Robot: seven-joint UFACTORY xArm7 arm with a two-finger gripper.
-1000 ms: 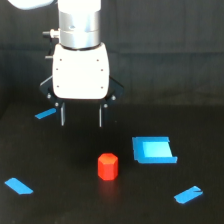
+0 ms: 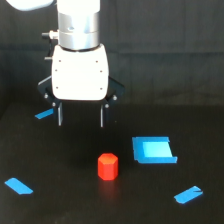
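Note:
A red faceted block [image 2: 108, 166], roughly hexagonal in outline, sits on the black table. To its right and a little behind lies a light blue square [image 2: 157, 150] with a darker blue border. My gripper [image 2: 80, 124] hangs above the table, left of the block and apart from it. Its two thin fingers are spread wide, and nothing shows between them.
Blue tape strips lie on the table: one at the left [image 2: 18, 186], one at the right [image 2: 188, 195] and one behind the gripper [image 2: 44, 114]. The front middle of the table is bare. Dark curtains hang at the back.
The gripper is about where it was, its fingers perhaps very slightly farther apart. The block and the blue square have not moved.

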